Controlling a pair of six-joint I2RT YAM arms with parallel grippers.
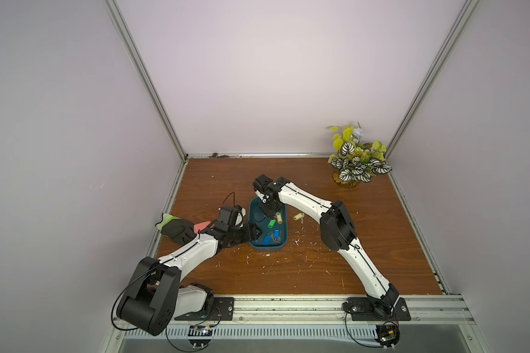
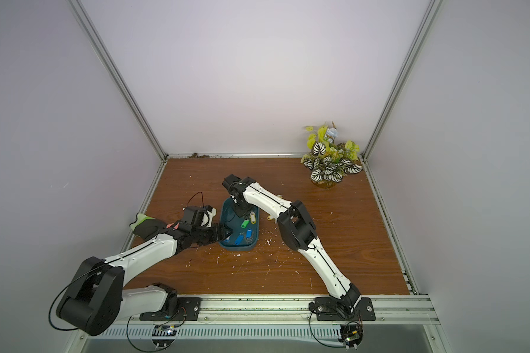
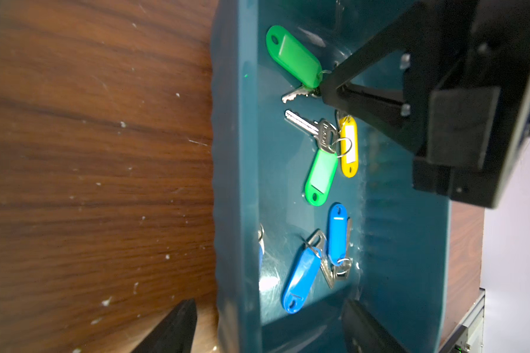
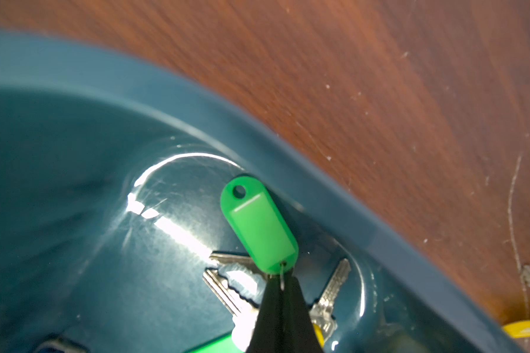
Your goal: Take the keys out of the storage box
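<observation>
My right gripper reaches down into the blue storage box (image 1: pixel 269 247), shut on the ring of a green-tagged key (image 4: pixel 260 228). That tag lies at the far end, its key partly hidden by the fingers. Close by are a second green-tagged key (image 3: pixel 322 173) and a yellow-tagged one (image 3: pixel 349 150). Toward the near end lie blue-tagged keys (image 3: pixel 303 277), one partly hidden behind the wall. In the left wrist view, my left gripper is open, with its fingers apart on either side of the box's left wall.
A yellow-tagged key (image 1: pixel 298 216) lies on the table right of the box. A plant (image 1: pixel 359 158) stands at the back right, and a bag (image 1: pixel 179 228) lies at far left. White scraps litter the near table; its right side is largely clear.
</observation>
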